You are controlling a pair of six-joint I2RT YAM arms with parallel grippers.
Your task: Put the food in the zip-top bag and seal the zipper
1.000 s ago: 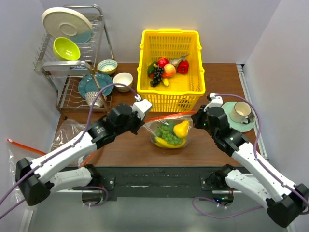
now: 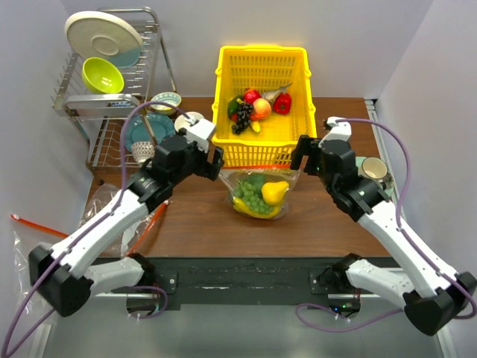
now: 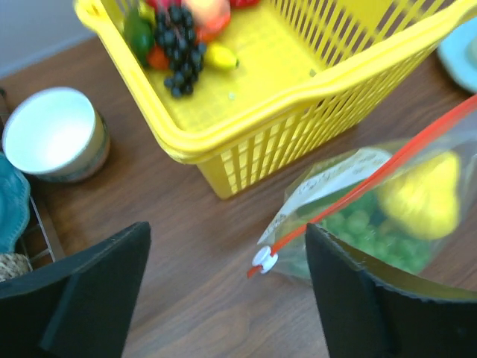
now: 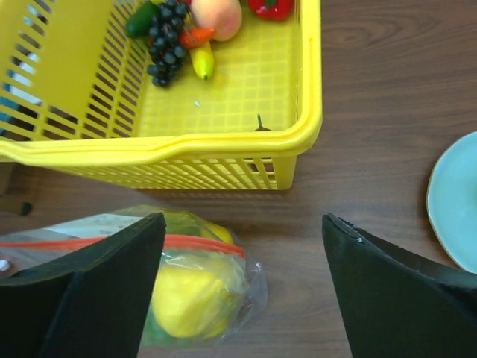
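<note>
The clear zip top bag (image 2: 257, 195) lies on the wooden table in front of the yellow basket, with green grapes (image 2: 254, 198), a yellow pear (image 2: 275, 192) and a yellow banana (image 2: 253, 212) inside. Along its top runs a red zipper (image 3: 365, 183), and a white slider (image 3: 264, 259) sits at the zipper's left end. My left gripper stands open beside that end, nothing between its fingers. At the bag's right end my right gripper is open too and empty; its left finger covers part of the bag in the right wrist view.
The yellow basket (image 2: 229, 74) holds more toy food directly behind the bag. A dish rack (image 2: 138, 74) stands at the back left and a cup (image 2: 375, 168) at the right. More red-zipped bags (image 2: 141, 233) lie left. Bare table (image 2: 320, 231) is free around the bag.
Both grippers have let go of the bag's ends and opened, rising up and back from it. The bag, held up by its zipper earlier, now rests on the table.
</note>
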